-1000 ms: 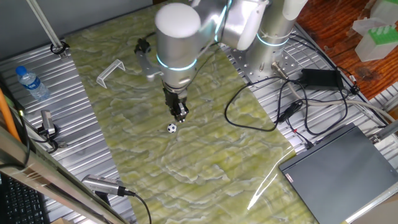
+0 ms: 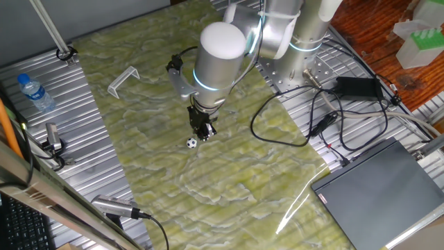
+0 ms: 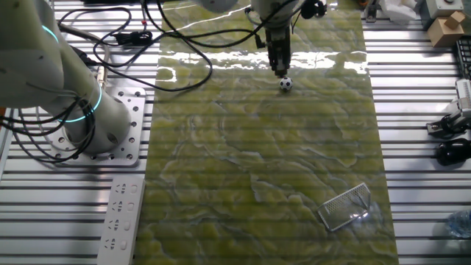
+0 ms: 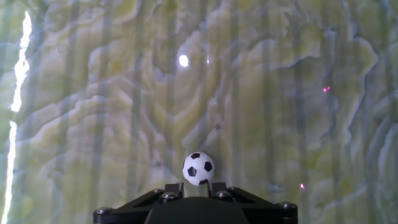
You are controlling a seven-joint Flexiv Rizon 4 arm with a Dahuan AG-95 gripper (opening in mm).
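Note:
A small black-and-white football [image 2: 191,143] rests on the green marbled mat. Close beside it is my gripper [image 2: 207,136], pointing down, with a small gap to the ball in exterior view 1. From the other side, the ball [image 3: 285,84] shows just below and right of the dark gripper [image 3: 280,73]. In the wrist view the ball [image 4: 198,168] appears directly ahead of the gripper, its lower edge meeting the fingertips. The fingers look slightly apart, open, and the ball lies outside them. How high the tips are above the mat is hard to tell.
A small white goal-like frame [image 2: 123,81] stands on the mat, well away from the ball. Black cables [image 2: 281,142] loop over the mat's edge near the arm base. A laptop [image 2: 385,198] and a water bottle [image 2: 36,93] lie outside it. Mat around the ball is clear.
In exterior view 1 the arm has shifted to the right and slightly down the picture, the gripper moving a little past the ball's side. The ball and the white frame have not moved.

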